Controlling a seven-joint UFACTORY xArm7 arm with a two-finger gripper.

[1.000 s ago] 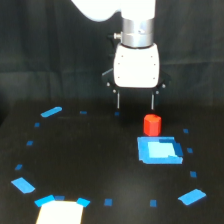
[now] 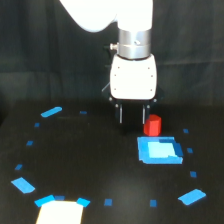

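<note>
A small red object [image 2: 153, 126], roughly cup- or block-shaped, stands on the dark table just behind a blue-edged tray or square [image 2: 142, 150] with a pale middle. Above and to the left of the red object in the image hangs my white gripper [image 2: 133, 114], pointing down. Its two thin dark fingers are apart, and nothing shows between them. The right finger appears close to the red object's upper left edge; whether they touch cannot be told.
Blue tape strips and small blue squares mark the dark table. A pale block [image 2: 60, 213] sits at the front left edge, partly cut off. Most of the table's left and middle is clear. A dark curtain [image 2: 40, 50] hangs behind.
My gripper has come down and slightly left in the image, and its fingers look less far apart. The red object and the blue-edged square have stayed in place.
</note>
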